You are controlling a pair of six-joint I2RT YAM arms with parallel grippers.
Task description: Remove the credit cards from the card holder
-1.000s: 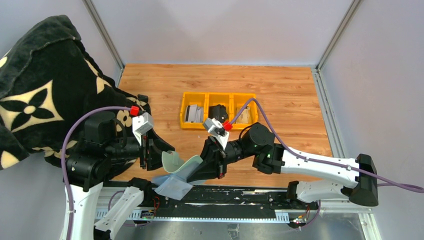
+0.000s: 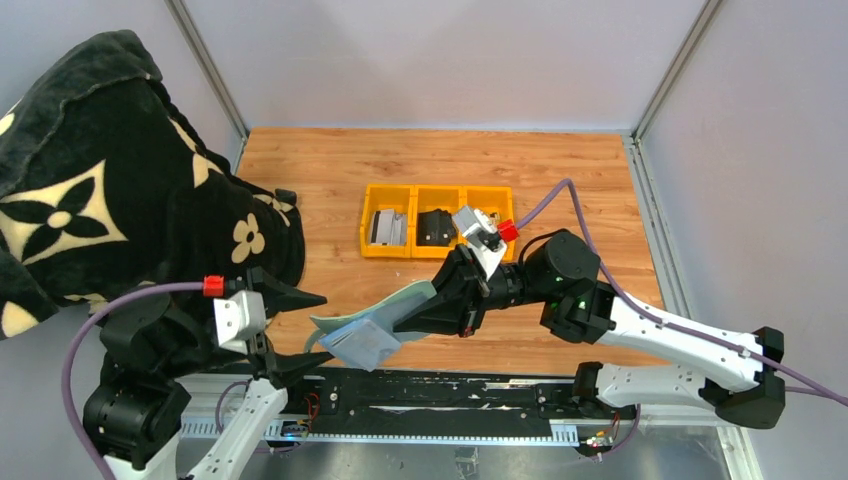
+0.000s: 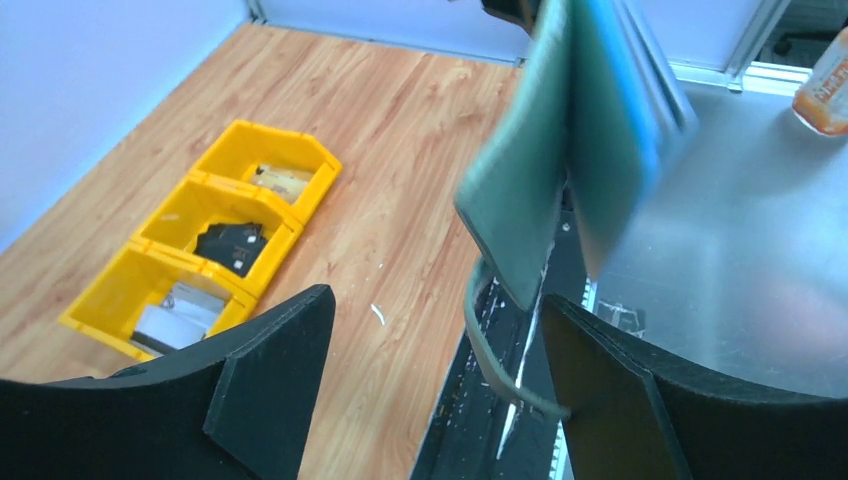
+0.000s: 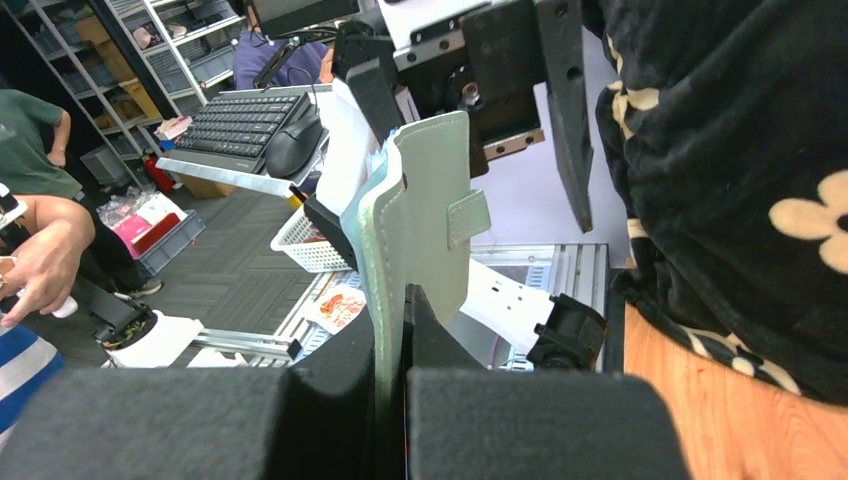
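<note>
The pale green card holder [image 2: 408,296] hangs over the front of the table, its blue inner sleeves [image 2: 362,340] fanned toward the left. My right gripper [image 2: 400,328] is shut on its right end; in the right wrist view the holder [image 4: 430,200] rises from between the fingers with its strap tab showing. My left gripper [image 2: 318,328] stands open just left of the holder. From the left wrist, the holder [image 3: 520,180] appears ahead of the spread fingers, its strap dangling near the right finger [image 3: 610,400]. Whether cards remain in the sleeves cannot be seen.
A yellow three-compartment tray [image 2: 412,245] sits mid-table with cards [image 2: 388,228] on its left and a black item [image 2: 435,228] in the middle. A dark patterned blanket [image 2: 130,190] is piled at the left. Bare wood surrounds the tray.
The left gripper has moved left and its fingers have spread, away from the holder's edge. The right gripper, carrying the holder, has shifted right, and the holder has straightened out from its curled shape.
</note>
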